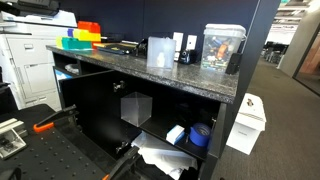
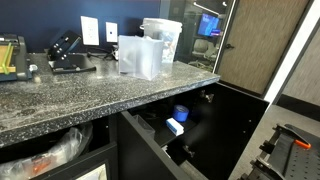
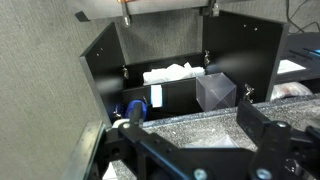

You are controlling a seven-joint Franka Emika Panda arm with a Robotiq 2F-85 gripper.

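Observation:
In the wrist view my gripper is open above the speckled counter, its dark fingers spread wide with nothing seen gripped. Below the counter, the cabinet stands with its doors swung out. Inside are a clear box (image 1: 136, 107), a small blue-and-white packet (image 1: 175, 134) and a round blue item (image 1: 201, 133). White crumpled material (image 3: 172, 73) lies at the cabinet's front. A frosted container (image 2: 140, 57) rests on the counter. Neither exterior view shows the gripper's fingers clearly.
On the counter (image 2: 100, 100) are a lidded clear tub (image 1: 221, 47), colourful blocks (image 1: 78, 38) and dark gadgets. An open cabinet door (image 3: 106, 70) stands to one side in the wrist view. A white box stands on the floor beside the cabinet.

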